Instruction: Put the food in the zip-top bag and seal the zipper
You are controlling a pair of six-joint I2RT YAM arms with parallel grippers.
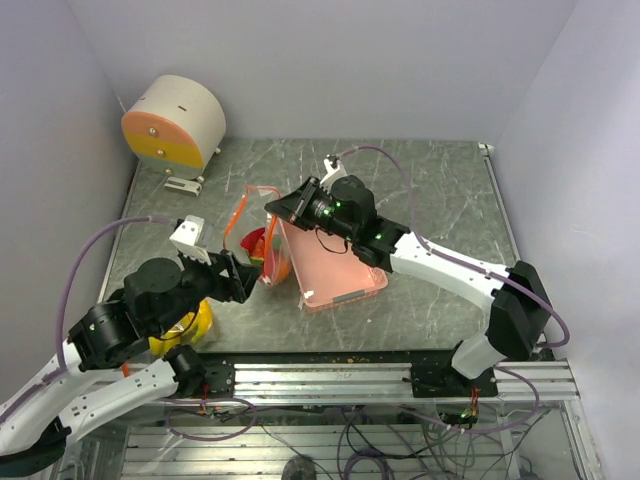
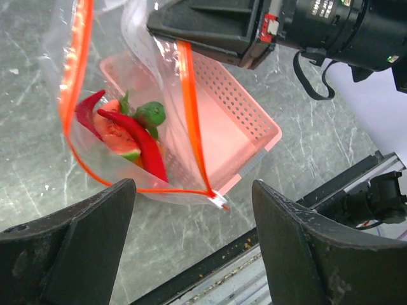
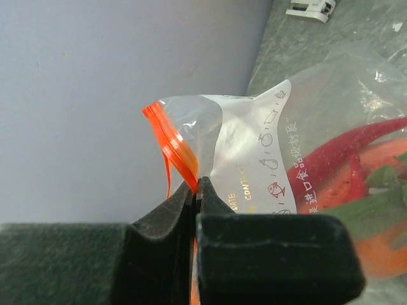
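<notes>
A clear zip top bag (image 2: 172, 143) with an orange zipper edge hangs from my right gripper, which is shut on its rim. The bag's mouth gapes toward the left wrist camera. Red peppers (image 2: 141, 141), a watermelon slice (image 2: 116, 135) and a green vegetable (image 2: 151, 114) lie inside it. My left gripper stands open, its fingers spread on either side of the bag's lower rim and apart from it. In the top view, the left gripper (image 1: 248, 276) is just left of the bag.
To the right of the bag rests a pink basket (image 1: 330, 265), looking empty where visible. Yellow food (image 1: 190, 328) lies at the front left, partly under my left arm. A rounded white box (image 1: 180, 120) stands at the back left. The table's right side is clear.
</notes>
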